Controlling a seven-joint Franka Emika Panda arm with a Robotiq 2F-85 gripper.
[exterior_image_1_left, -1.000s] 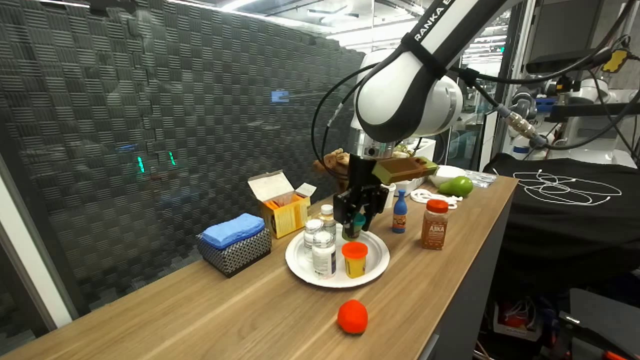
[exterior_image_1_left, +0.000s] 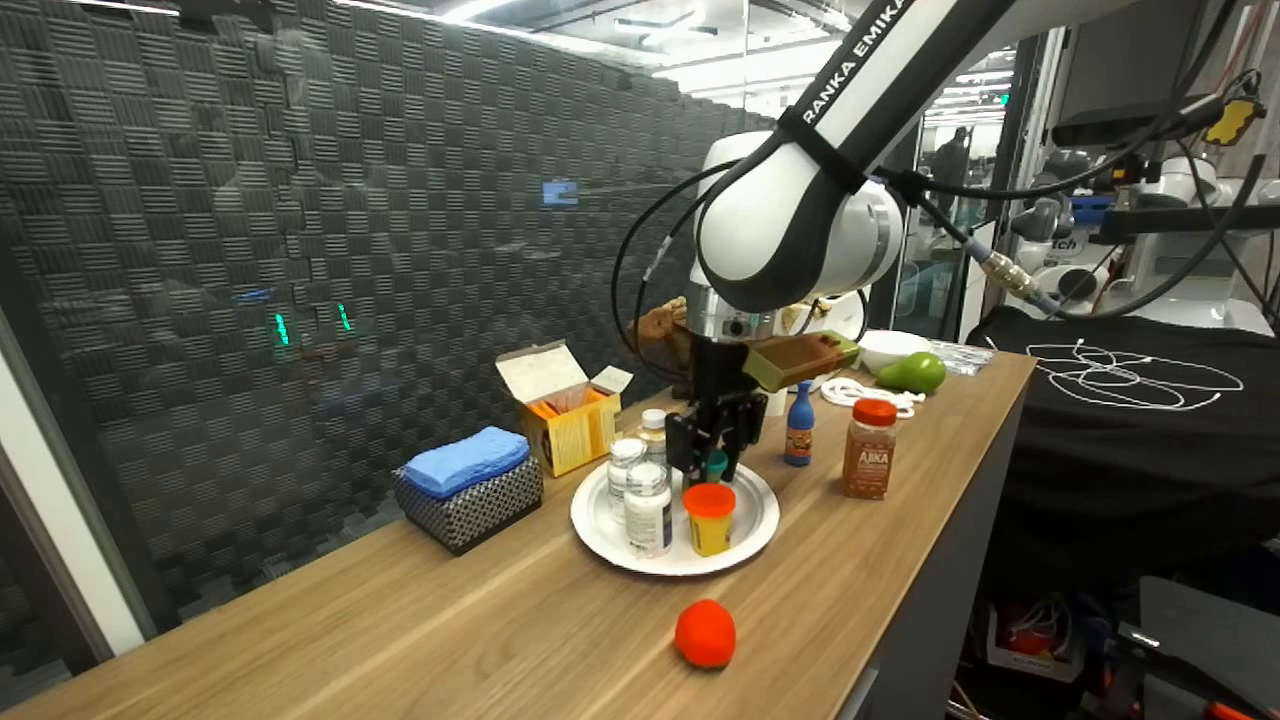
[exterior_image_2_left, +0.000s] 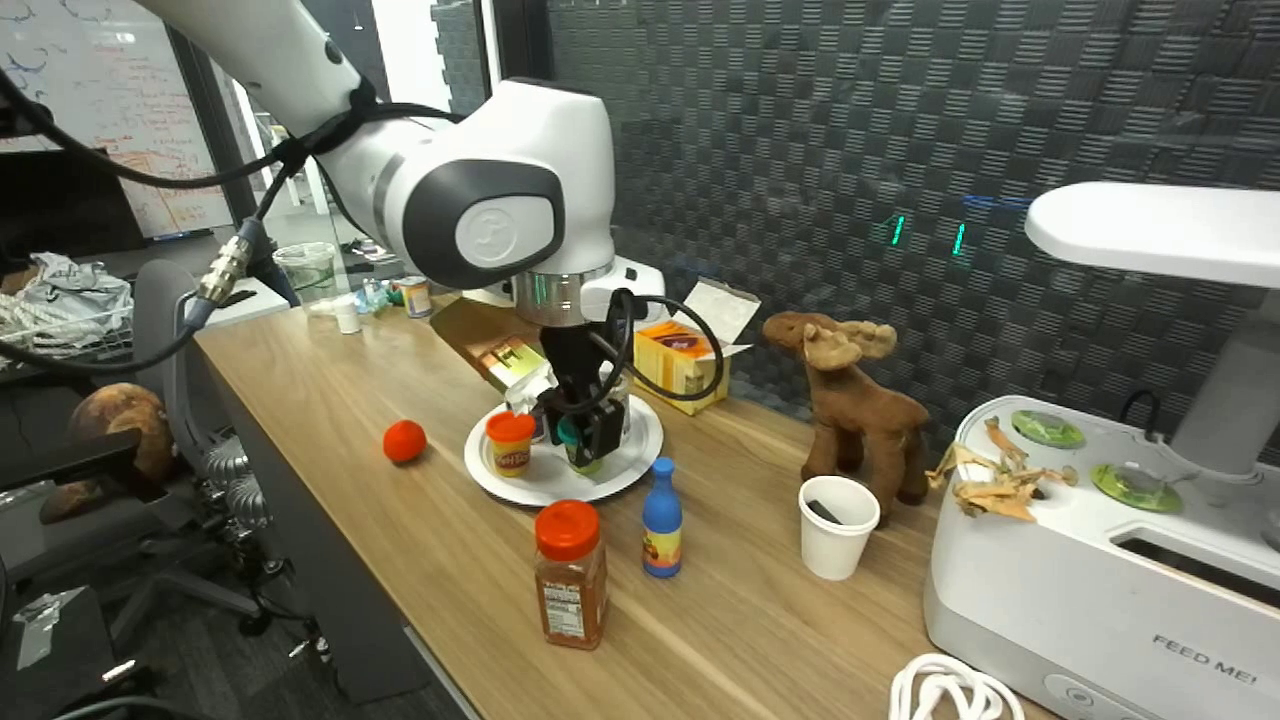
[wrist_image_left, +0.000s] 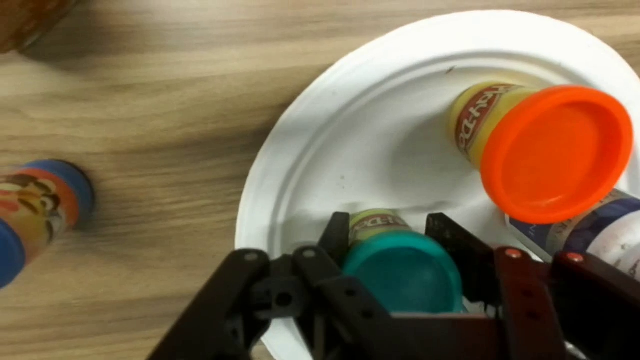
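A small Play-Doh tub with a teal lid (wrist_image_left: 408, 273) sits between the fingers of my gripper, which is shut on it. In exterior view 1 the gripper (exterior_image_1_left: 715, 451) is low over the far right part of the white plate (exterior_image_1_left: 756, 546). The teal-lidded tub (exterior_image_2_left: 583, 460) is at the plate's surface or just above it; I cannot tell whether it touches. An orange-lidded Play-Doh tub (wrist_image_left: 555, 153) stands on the same plate, apart from the gripper. White bottles (exterior_image_1_left: 649, 516) crowd the plate's left side.
Off the plate stand a blue bottle (exterior_image_2_left: 662, 528) and a red-capped spice jar (exterior_image_2_left: 570, 588). A red ball (exterior_image_1_left: 705, 634) lies near the front edge. Beyond are a yellow box (exterior_image_1_left: 571, 430), a plush moose (exterior_image_2_left: 858, 396) and a white cup (exterior_image_2_left: 835, 534). The table's front left is bare.
My gripper has come down and slightly left in exterior view 1, carrying the teal-lidded tub lower toward the plate. The other objects keep their places.
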